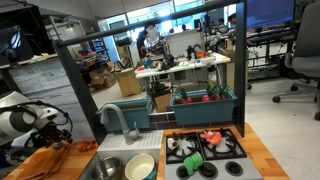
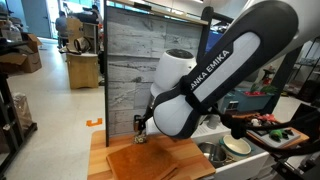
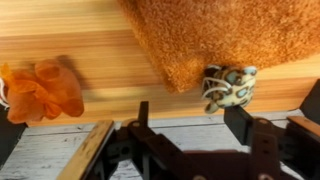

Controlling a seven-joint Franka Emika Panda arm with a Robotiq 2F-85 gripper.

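Note:
My gripper is low over the wooden counter, its fingers apart in the wrist view. A small patterned bundle (image 3: pixel 229 86), white, brown and teal, lies by the right fingertip, off-centre from the gap and against the edge of an orange-brown towel (image 3: pixel 215 35). Nothing shows between the fingers. At left in the same view is a crumpled translucent orange item (image 3: pixel 45 92). The second exterior view has the towel (image 2: pixel 140 160) spread flat on the counter, with the bundle (image 2: pixel 141 137) behind it, below my hand.
A grey wood-look panel (image 2: pixel 135 60) stands close behind the counter. Toward the other side are the sink with its faucet (image 1: pixel 122 120), a pale bowl (image 1: pixel 140 167) and a stove (image 1: pixel 205 150) with several toy foods.

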